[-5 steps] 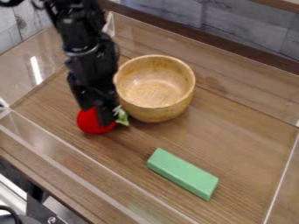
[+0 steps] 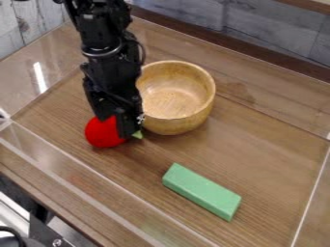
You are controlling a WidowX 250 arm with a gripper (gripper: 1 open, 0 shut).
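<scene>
My gripper (image 2: 119, 123), black and at the end of the arm coming down from the top, is low over a red round object (image 2: 103, 133) on the wooden table. Something small and green shows just right of the red object, partly hidden. The fingers largely cover what lies between them, so their grip cannot be told.
A wooden bowl (image 2: 194, 92) stands right behind the gripper, close beside it. A green block (image 2: 202, 191) lies at the front right. The right side of the table (image 2: 271, 145) is mostly clear.
The arm has shifted slightly right over the last second, and the gripper now covers less of the red object. The bowl and green block have not moved.
</scene>
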